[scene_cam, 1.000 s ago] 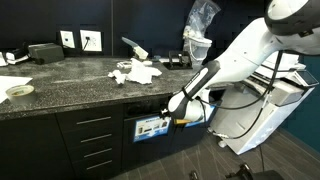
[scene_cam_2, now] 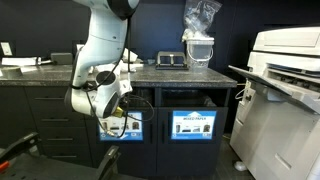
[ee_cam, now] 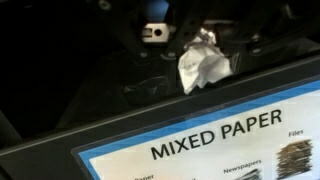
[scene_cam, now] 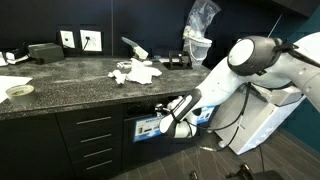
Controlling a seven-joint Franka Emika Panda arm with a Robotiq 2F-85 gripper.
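Note:
In the wrist view a crumpled piece of white paper (ee_cam: 203, 65) shows at the fingers of my gripper, which is shut on it. The paper hangs above a dark opening, behind the front panel with the "MIXED PAPER" label (ee_cam: 217, 135). Seen from exterior view 2, that same label (scene_cam_2: 195, 126) is on a cabinet front below an open, dark compartment (scene_cam_2: 190, 99). The arm's wrist (scene_cam_2: 95, 98) is lowered in front of the cabinets; the fingertips are too small and dark to make out there.
More crumpled white paper (scene_cam: 137, 72) lies on the dark countertop (scene_cam: 75, 82), with a roll of tape (scene_cam: 21, 92) to its left. A white machine (scene_cam_2: 275, 110) stands at the right. Open floor (scene_cam: 150, 170) lies before the cabinets.
The arm has come down and its upper links have swung lower into view. The wrist has tilted and dropped slightly near the cabinet front. Paper on the counter has not moved.

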